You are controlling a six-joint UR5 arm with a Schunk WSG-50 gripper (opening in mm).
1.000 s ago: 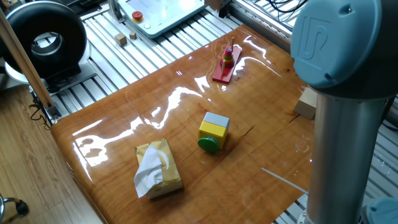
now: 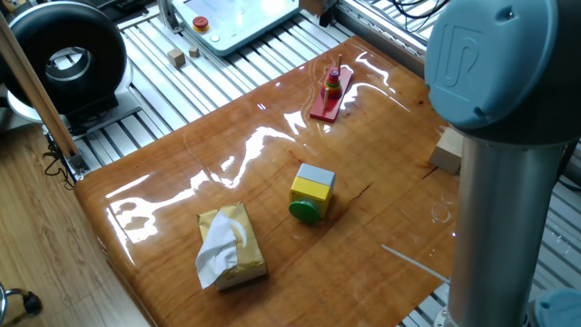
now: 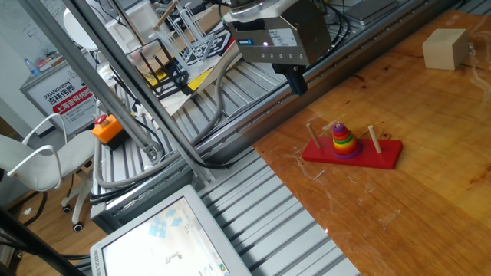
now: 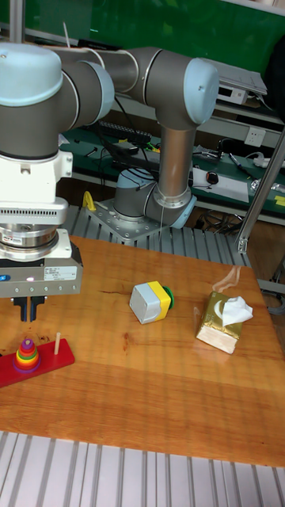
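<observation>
A red board (image 3: pixel 368 156) with upright pegs lies on the table; stacked coloured rings (image 3: pixel 345 142) form a cone on its middle peg. My gripper (image 4: pixel 33 311) hangs pointing down above and behind this board in exterior view 3, clear of the rings. Its two dark fingers stand close together, with no object visible between them; how far apart they are is hard to judge. Exterior view 2 shows the same gripper (image 3: pixel 298 86) from the side, up in the air. In exterior view 1 the gripper is out of frame, while the rings (image 2: pixel 332 87) appear near the far edge.
A grey and yellow block with a green round end (image 2: pixel 311 193) lies mid-table. Beside it sits a gold tissue pack (image 2: pixel 238 250) with a white tissue sticking out. A wooden block (image 3: pixel 446 49) rests near the robot's side. Bare tabletop separates these things.
</observation>
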